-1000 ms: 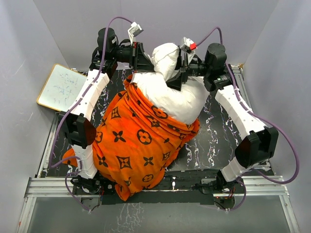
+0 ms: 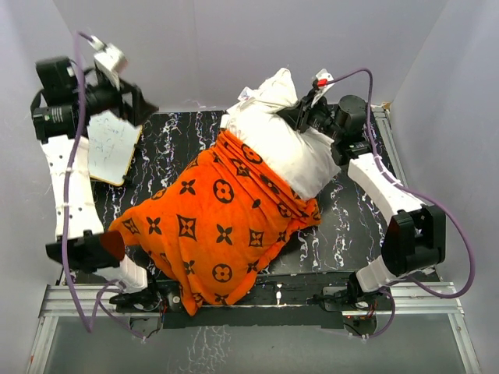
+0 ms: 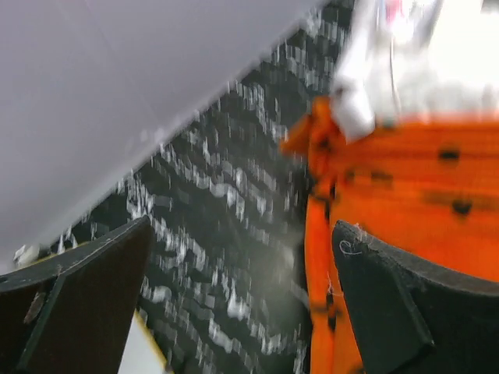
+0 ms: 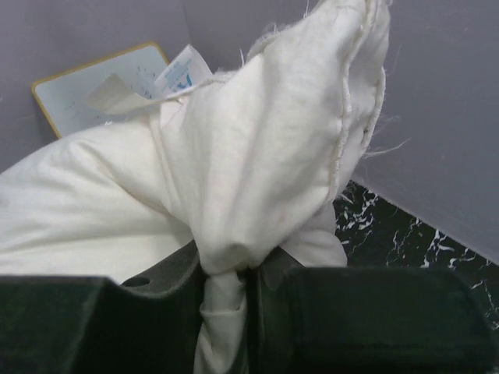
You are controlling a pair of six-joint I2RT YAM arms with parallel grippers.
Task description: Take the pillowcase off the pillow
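Note:
The white pillow (image 2: 277,156) rests at the back centre-right, its lower part inside the orange patterned pillowcase (image 2: 203,234), which drapes down over the front edge. My right gripper (image 2: 292,117) is shut on a bunched corner of the pillow; in the right wrist view the white cloth (image 4: 265,156) is pinched between its fingers. My left gripper (image 2: 129,105), blurred, is away at the upper left; in the left wrist view its fingers stand apart with nothing between, above dark table, pillowcase (image 3: 405,218) and pillow (image 3: 421,62) at the right.
A whiteboard (image 2: 109,156) lies at the left under the left arm. Dark marbled table (image 2: 343,226) shows right of the pillow and at the back left. Grey walls surround the table.
My left gripper has left the pillow, moving quickly leftward. My right gripper has shifted slightly rightward with the pillow corner, and the pillowcase lies a little differently.

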